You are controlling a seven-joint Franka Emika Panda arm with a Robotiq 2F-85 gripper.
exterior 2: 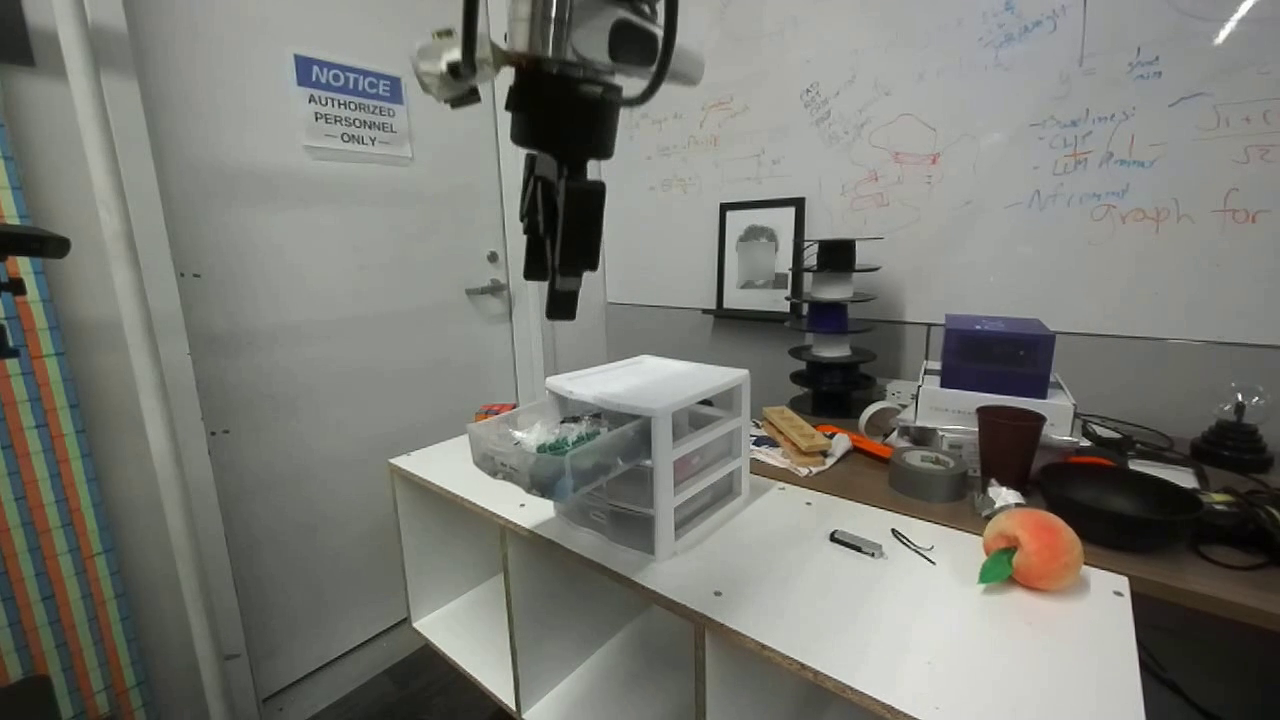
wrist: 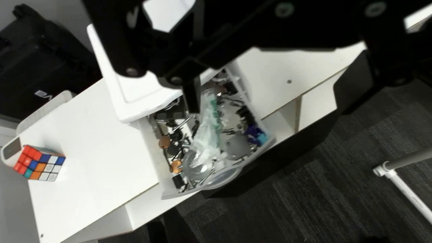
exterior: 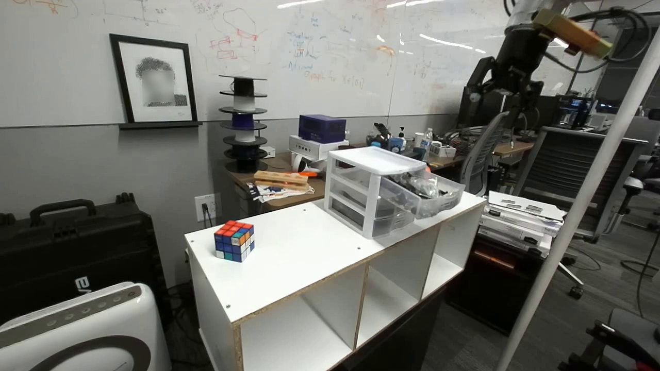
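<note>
Wide apart, the fingers of my open gripper [exterior: 499,111] [exterior 2: 561,300] hold nothing. It hangs high above a small white drawer unit [exterior: 383,159] [exterior 2: 648,382] with clear sides. The top drawer [exterior: 456,197] [exterior 2: 510,454] [wrist: 168,190] is pulled out. Inside it lie a crumpled clear plastic bag [wrist: 208,139] and many small loose parts. A Rubik's cube [exterior: 235,241] [wrist: 40,163] rests on the white shelf top; only a sliver of it shows behind the drawer in exterior view 2.
At the other end of the shelf top [exterior 2: 804,624] sit a peach [exterior 2: 1034,550], a small grey stick [exterior 2: 855,544] and a thin black piece [exterior 2: 912,546]. A side table behind holds a black pan [exterior 2: 1116,504] and tape roll [exterior 2: 927,474]. Bare shelf surrounds the cube.
</note>
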